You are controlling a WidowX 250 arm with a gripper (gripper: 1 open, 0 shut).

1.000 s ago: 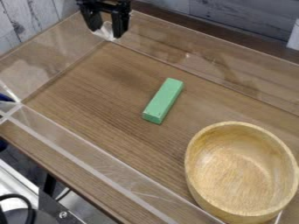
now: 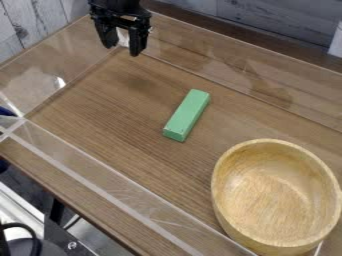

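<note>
A dark gripper (image 2: 120, 38) is at the top left of the camera view, over a small white object (image 2: 123, 38) that it partly hides; whether its fingers are open or shut on it is unclear. A green block (image 2: 187, 115) lies near the middle of the wooden floor. A large round tan bowl (image 2: 271, 193) sits at the lower right.
The wooden floor (image 2: 94, 130) is clear between gripper, block and bowl. A wall runs along the top left edge, and black cables (image 2: 19, 240) lie at the bottom left corner.
The gripper has moved slightly down, toward the camera. The green block and the bowl have not moved.
</note>
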